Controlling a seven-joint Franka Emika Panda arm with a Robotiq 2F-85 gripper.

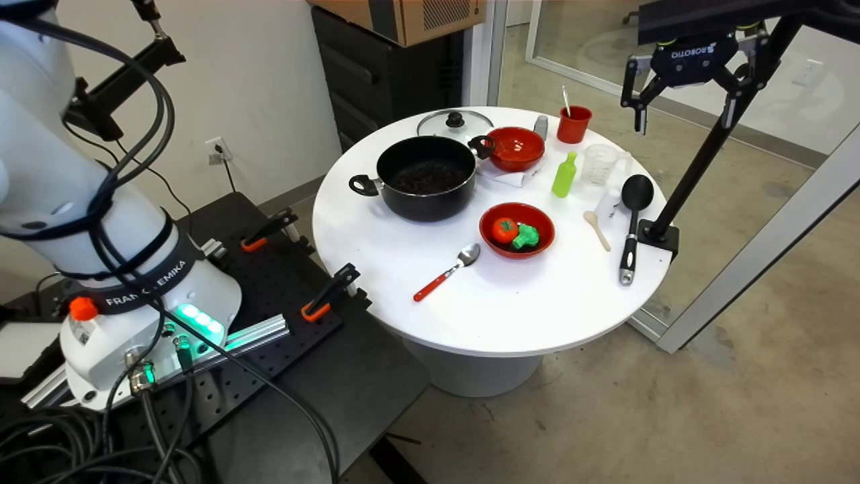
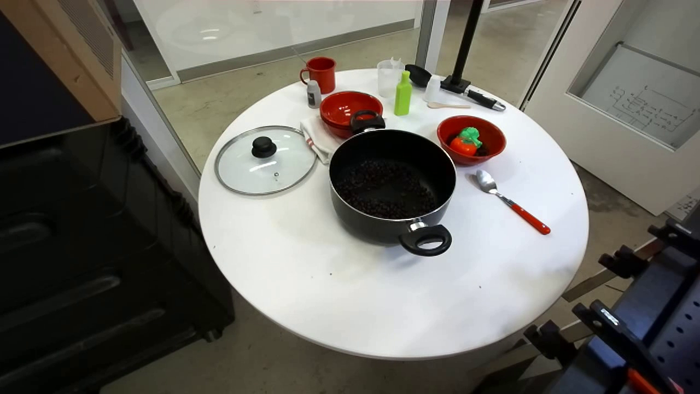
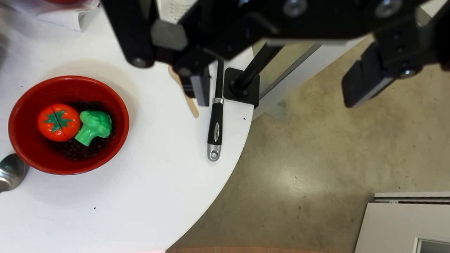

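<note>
High above the right rim of the round white table (image 1: pixel 387 266), my gripper (image 1: pixel 685 125) stands open with nothing between its fingers. In the wrist view the fingers (image 3: pixel 201 89) are spread wide, one over the table edge and one over the floor. A red bowl (image 3: pixel 26 99) below holds a toy tomato (image 3: pixel 59 122) and green toy broccoli (image 3: pixel 95 125) on dark beans. The black pot (image 2: pixel 394 230) stands without its lid, dark beans on its bottom. Its glass lid (image 2: pixel 243 171) lies flat beside it. A red-handled spoon (image 1: pixel 439 282) rests near the bowl.
A black post (image 1: pixel 701 173) rises from the table's right edge, close to my gripper. Nearby are a black ladle (image 1: pixel 633 234), wooden spoon (image 1: pixel 598 231) and green bottle (image 1: pixel 565 175). A red mug (image 1: pixel 573 128) and another red bowl (image 1: pixel 516 150) stand farther back. The table's front is clear.
</note>
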